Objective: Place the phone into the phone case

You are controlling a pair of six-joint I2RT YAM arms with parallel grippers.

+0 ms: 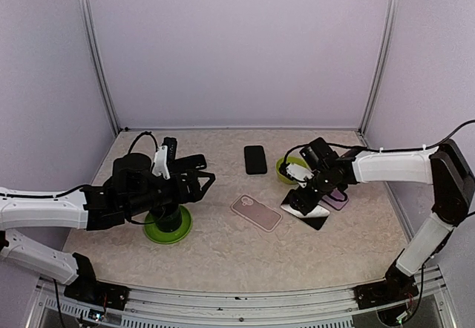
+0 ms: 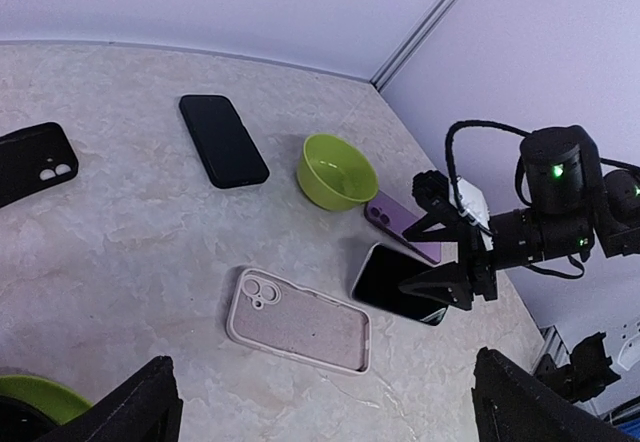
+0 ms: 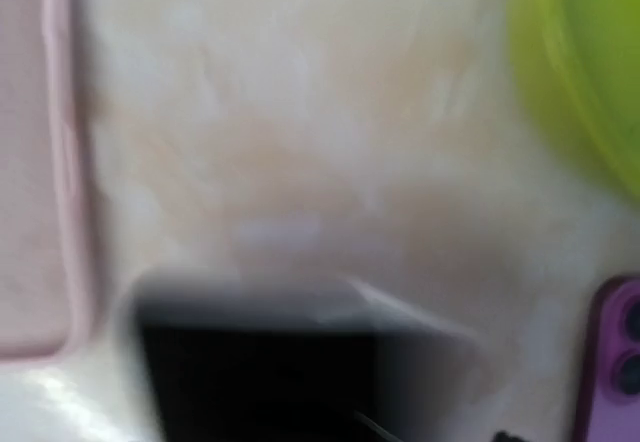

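A clear pink phone case [image 1: 256, 213] lies on the middle of the table, its camera cutouts at the left end in the left wrist view. To its right is the black phone [image 2: 400, 282], glossy and glare-streaked from above. My right gripper is at the phone with its fingers visibly apart. The lower finger overlaps the phone; whether the fingers touch its edges is unclear. In the right wrist view the phone [image 3: 265, 382] is blurred and the case [image 3: 25, 162] shows at the left. My left gripper [image 1: 205, 183] is open and empty, above the left side.
A lime bowl [image 2: 338, 170] and a purple phone-shaped item [image 2: 402, 226] lie beyond the black phone. A black slab [image 1: 255, 159] is at the back, another dark case [image 2: 38, 162] at the left. A green plate [image 1: 184, 231] holds a dark cup. The front table is clear.
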